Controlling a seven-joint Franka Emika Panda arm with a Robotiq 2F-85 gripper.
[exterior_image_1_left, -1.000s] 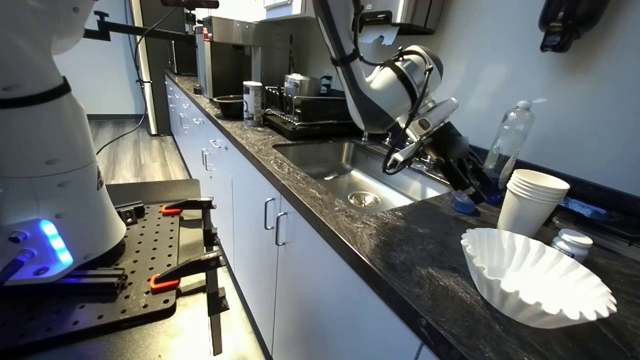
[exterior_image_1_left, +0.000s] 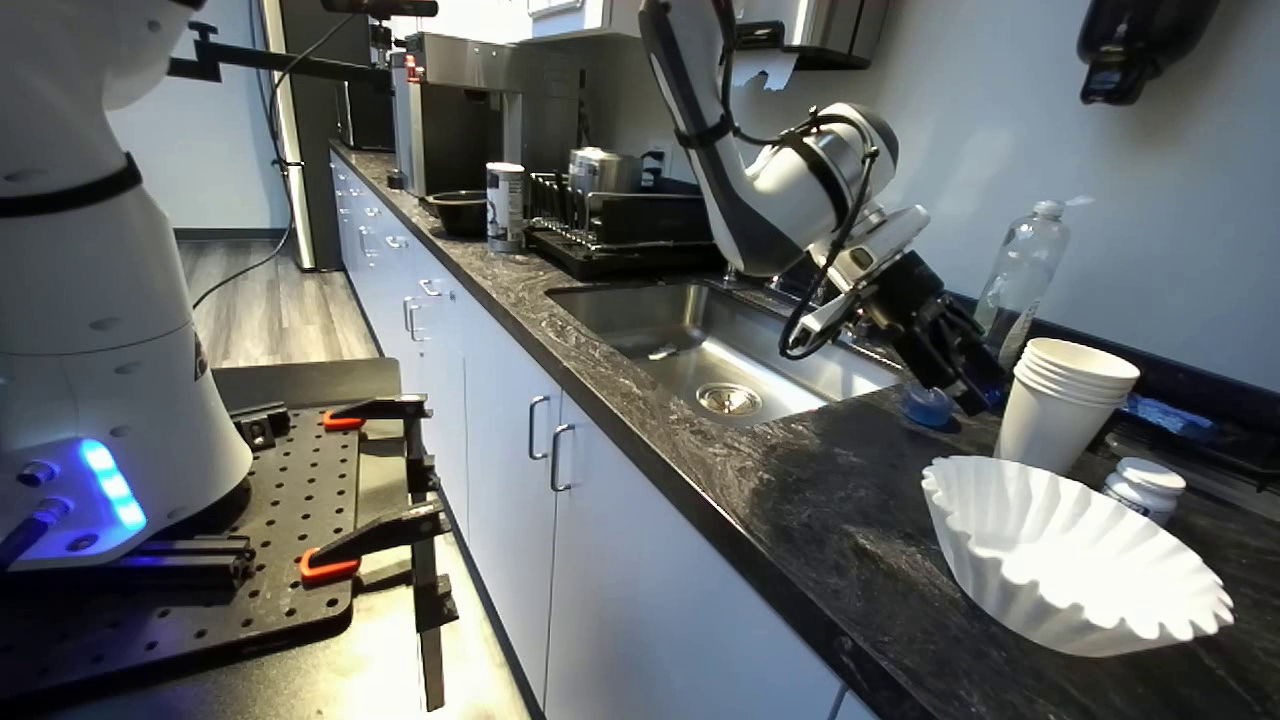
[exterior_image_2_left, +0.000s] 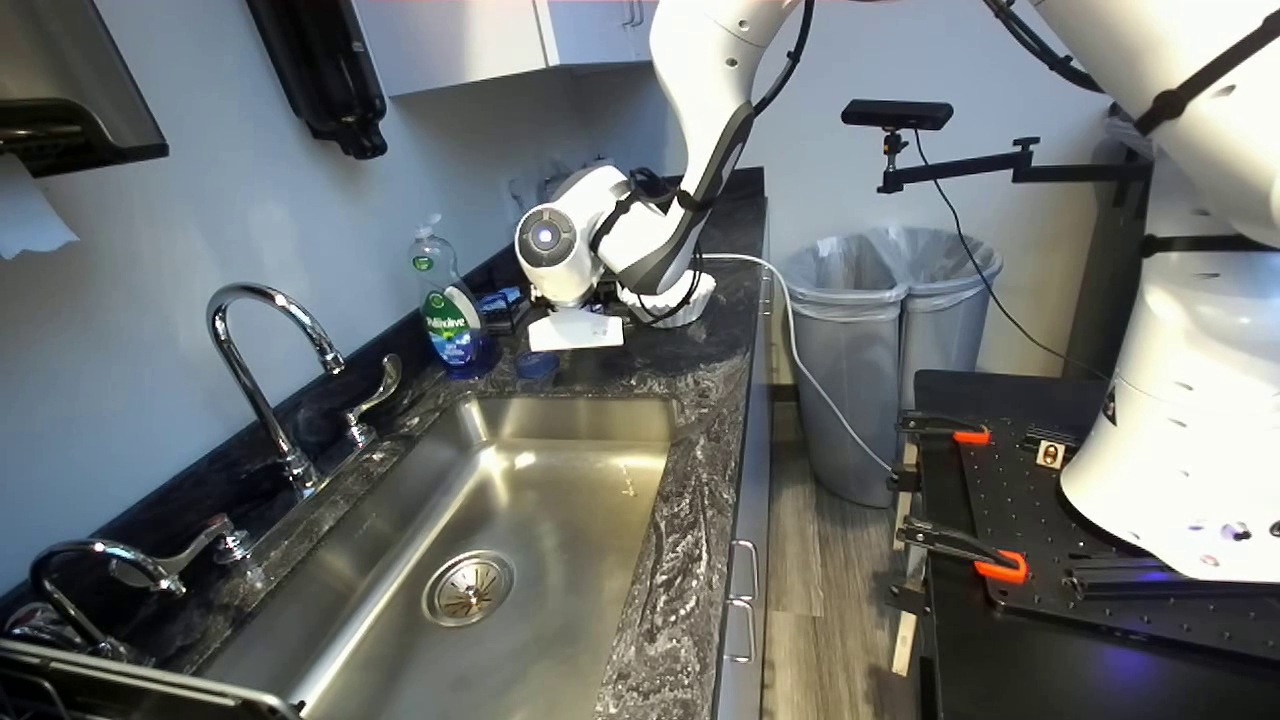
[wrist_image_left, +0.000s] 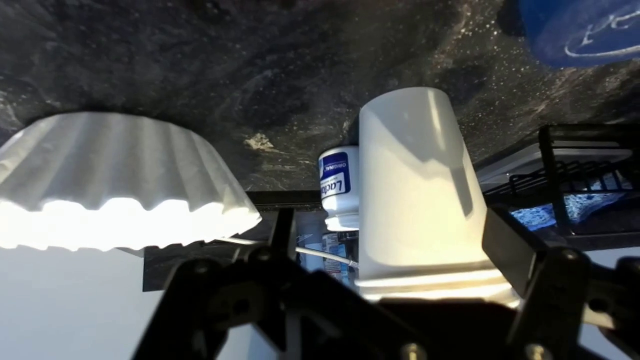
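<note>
My gripper is open, its two black fingers spread wide in the wrist view. A stack of white paper cups (wrist_image_left: 420, 180) appears between them there, narrow end toward the counter. In exterior view 1 the gripper (exterior_image_1_left: 986, 374) hangs just to the left of the cup stack (exterior_image_1_left: 1056, 414), at about the height of its upper half. The stack stands upside-up on the dark counter, apart from any grip. A white ruffled coffee filter (exterior_image_1_left: 1056, 540) sits in front of the cups. Beside them is a small white bottle (exterior_image_1_left: 1146, 486) with a blue label.
A clear soap bottle (exterior_image_1_left: 1023, 270) stands behind the gripper by the wall. A blue round object (exterior_image_1_left: 926, 406) lies near the edge of the sink (exterior_image_1_left: 708, 360). The counter (exterior_image_1_left: 816, 504) left of the filter is clear.
The arm and gripper have shifted slightly to the right, closer to the cup stack. The cups, filter and bottles have stayed where they were.
</note>
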